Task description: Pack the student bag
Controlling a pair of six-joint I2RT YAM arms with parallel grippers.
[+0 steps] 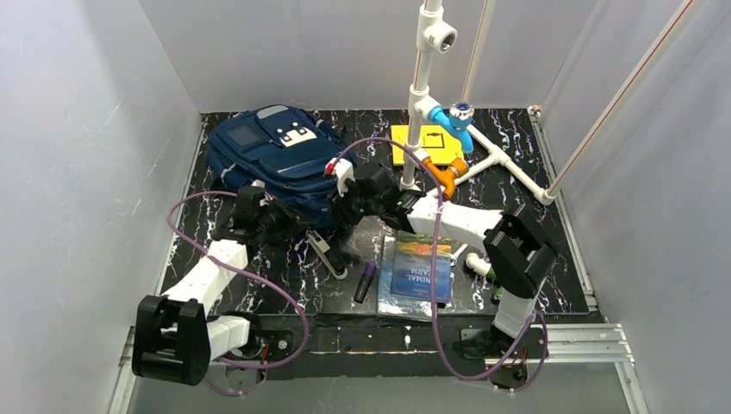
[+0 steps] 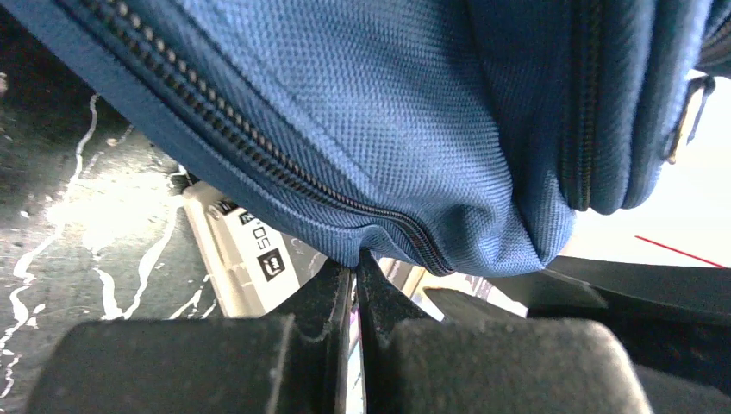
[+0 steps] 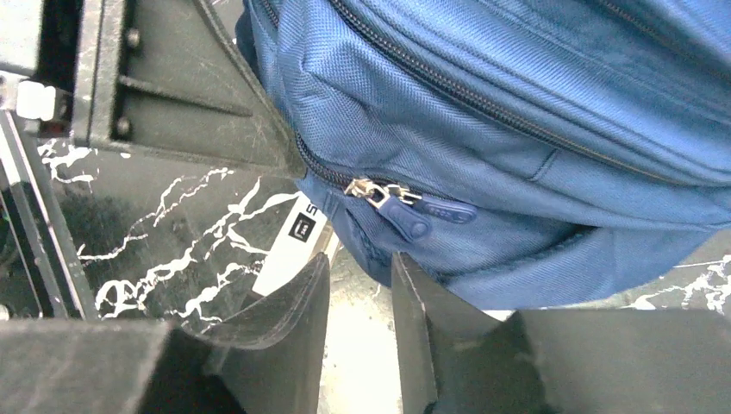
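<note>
A navy backpack lies at the back left. My left gripper is shut at the edge of a zippered flap; whether fabric is between its tips is unclear. My right gripper is partly open, just short of two zipper pulls on the bag's lower edge, with nothing visible between its fingers. A light remote-like object lies below, partly hidden by the bag in both wrist views.
A purple marker and books lie at the front centre-right. A pipe frame with valves and a yellow folder stand or lie at the back right.
</note>
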